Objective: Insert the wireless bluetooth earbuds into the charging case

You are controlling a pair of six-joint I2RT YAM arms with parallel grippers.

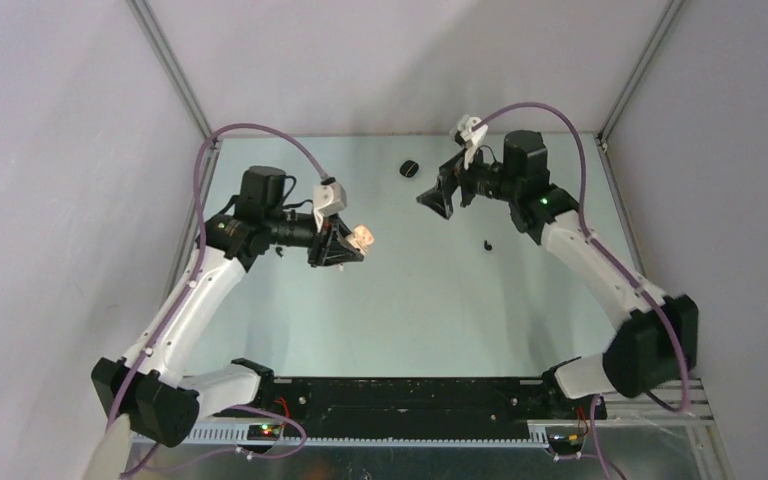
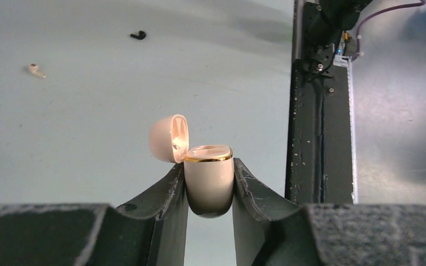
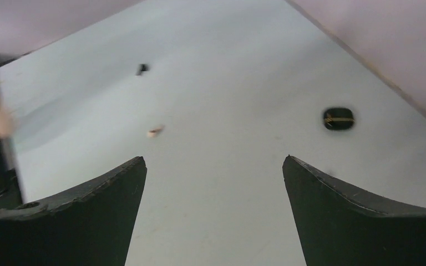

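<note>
A pale pink earbud case [image 2: 208, 183] with gold trim and its lid [image 2: 166, 139] open is held in my left gripper [image 1: 345, 250], mid-table. A pink earbud [image 2: 36, 71] lies on the table in the left wrist view, also small in the right wrist view [image 3: 154, 132]. A black earbud [image 2: 138, 35] lies farther off. My right gripper [image 1: 438, 200] stands open to the right and rear of the left one, nothing visible between its fingers.
A black case [image 1: 409, 168] lies at the back centre; another small black piece [image 1: 488, 245] lies on the right. Walls bound the table [image 1: 390, 330] at back and sides; its front middle is clear.
</note>
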